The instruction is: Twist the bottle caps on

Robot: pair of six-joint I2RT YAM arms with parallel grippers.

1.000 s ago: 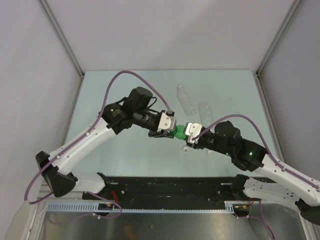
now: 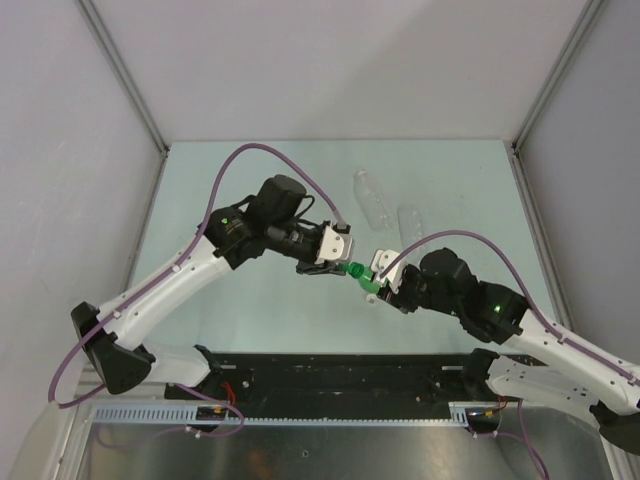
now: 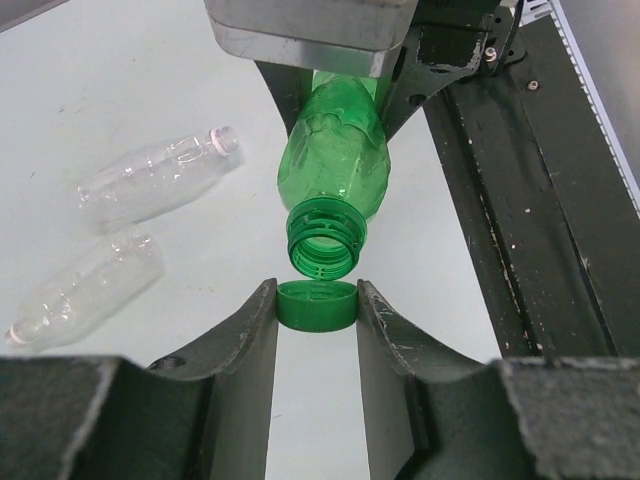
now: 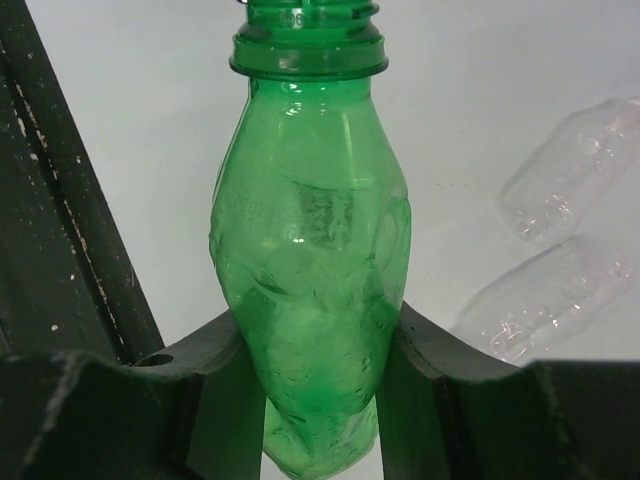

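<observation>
My left gripper is shut on a green cap [image 3: 317, 312], held just below the threaded mouth of a green bottle [image 3: 330, 180]; a small gap shows between them. My right gripper grips that bottle [image 4: 305, 220] around its body, its neck pointing toward the left gripper. In the top view both grippers, left [image 2: 340, 260] and right [image 2: 385, 275], meet over the middle of the table.
Two clear bottles [image 2: 372, 200] [image 2: 410, 225] lie on the table [image 2: 230, 310] behind the right gripper. A small white cap [image 2: 369, 297] lies below the grippers. The table's left part is clear.
The right gripper and green bottle have shifted slightly, and the bottle's mouth now sits a little apart from the left gripper. The left arm looks unmoved.
</observation>
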